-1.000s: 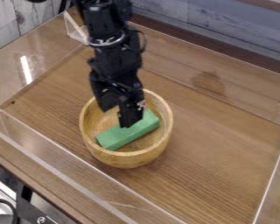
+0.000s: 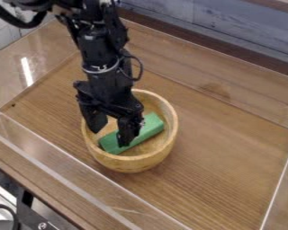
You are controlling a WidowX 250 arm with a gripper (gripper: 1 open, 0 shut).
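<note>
A wooden bowl (image 2: pixel 151 154) sits on the wooden table, holding a green block (image 2: pixel 139 133) that lies diagonally inside it. My black gripper (image 2: pixel 111 124) is down over the left part of the bowl, open, its fingertips at the left of the green block. Whether they touch the block I cannot tell.
The wooden table (image 2: pixel 219 171) is clear to the right of the bowl and behind it. A pale wall edge runs along the back, and a clear plastic panel runs along the left side.
My gripper has moved left and toward the camera within the bowl, uncovering more of the green block's right part. The bowl has stayed about where it was.
</note>
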